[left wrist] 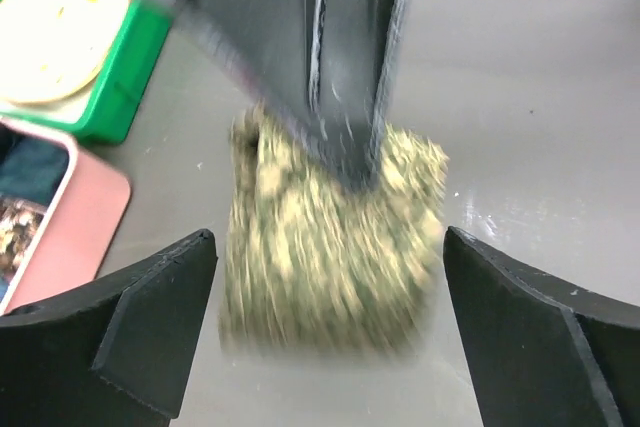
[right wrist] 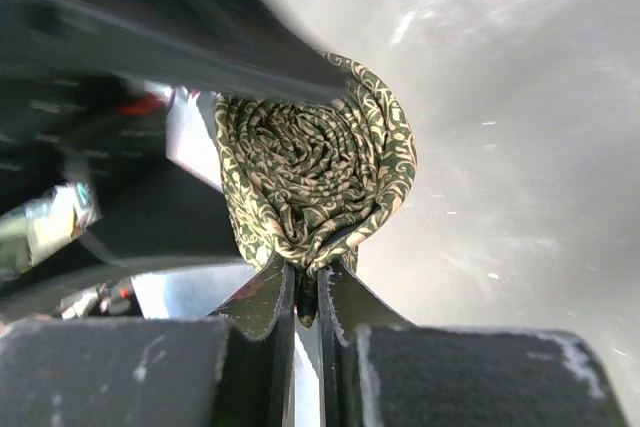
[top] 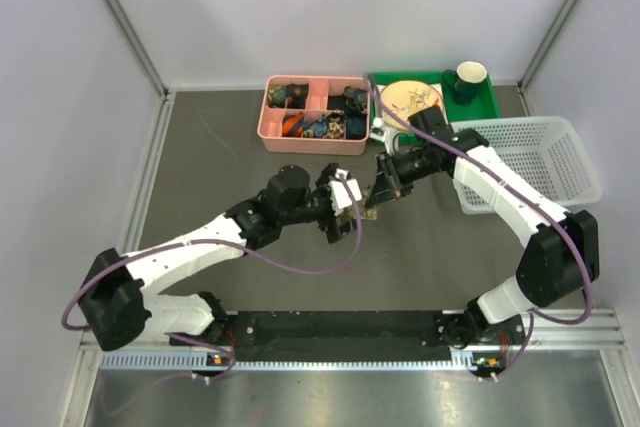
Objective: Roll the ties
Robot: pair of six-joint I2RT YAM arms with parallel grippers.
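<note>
An olive patterned tie (right wrist: 315, 162), wound into a thick coil, hangs between the two grippers in mid air over the table. My right gripper is shut on a pinched fold at the coil's lower edge in the right wrist view. My left gripper stands open, its fingers either side of the roll (left wrist: 330, 237) in the left wrist view, where the right gripper's dark fingers reach over the roll from above. In the top view the roll (top: 368, 213) is partly hidden by both grippers.
A pink compartment box (top: 267, 122) with several ties stands at the back. Behind and right are a green tray (top: 484, 97) with a round board and mug, and a white perforated basket (top: 540, 162). The table's left and front middle are clear.
</note>
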